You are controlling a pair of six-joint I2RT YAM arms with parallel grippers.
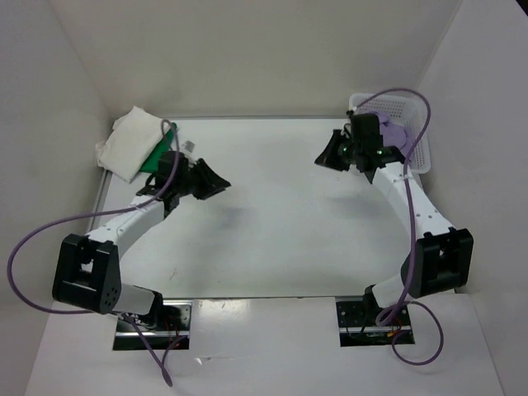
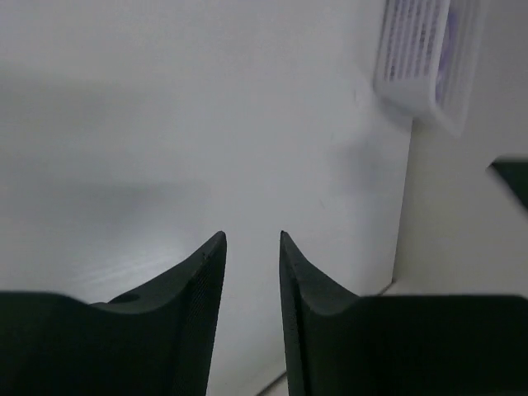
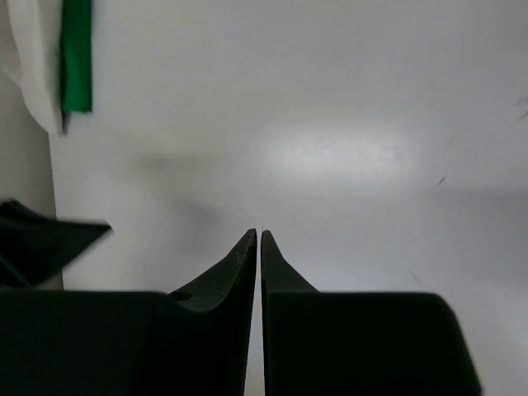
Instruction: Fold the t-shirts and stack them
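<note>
A pale cream shirt [image 1: 132, 144] lies on a green one [image 1: 155, 155] at the table's far left corner; edges of the cream [image 3: 35, 62] and green [image 3: 76, 58] cloth show in the right wrist view. Purple cloth [image 1: 394, 134] sits in the white basket [image 1: 425, 153] at far right, partly hidden by my right arm. Over bare table left of centre is my left gripper, part open with an empty gap. My right gripper hangs just left of the basket, its fingertips together and nothing visible between them.
The middle of the white table [image 1: 264, 223] is clear. Walls stand close behind and on both sides. Purple cables [image 1: 70, 219] loop beside both arms.
</note>
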